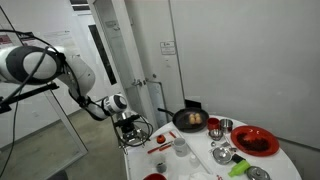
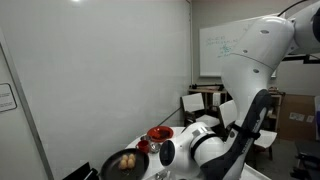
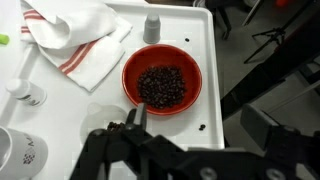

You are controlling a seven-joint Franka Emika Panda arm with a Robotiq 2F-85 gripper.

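Note:
My gripper hangs at the left edge of the white table, open with nothing visible between its fingers. In the wrist view its dark body fills the lower edge. Beyond it sits a red bowl holding dark beans. A clear cup stands close to the fingers, partly covered by them, with some dark beans showing. A white mug is at the lower left. From the side, the red bowl lies at the bottom frame edge.
A grey-topped shaker, a white shaker and a striped cloth surround the bowl. Farther off are a black pan, a red plate and several metal vessels. One loose bean lies near the table edge.

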